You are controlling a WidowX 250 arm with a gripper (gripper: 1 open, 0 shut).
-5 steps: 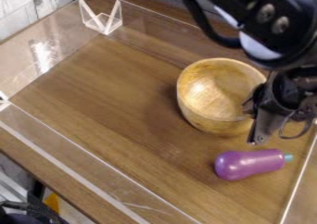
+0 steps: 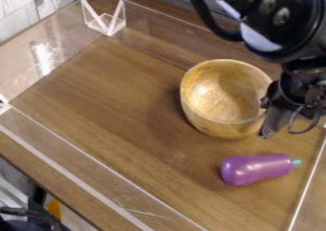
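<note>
A wooden bowl [image 2: 214,97] stands on the wooden table at the centre right. A purple toy eggplant [image 2: 254,169] lies on the table below and to the right of it. The dark gripper [image 2: 277,116] is at the bowl's right rim, low, its fingertips partly hidden among its own parts; I cannot see anything held between them.
Clear plastic walls [image 2: 38,49] edge the table, with a clear bracket at the back left. The table's left and middle are bare. The arm fills the upper right.
Over the last second the gripper has shifted slightly up and to the right beside the bowl's rim. The bowl and eggplant look unmoved.
</note>
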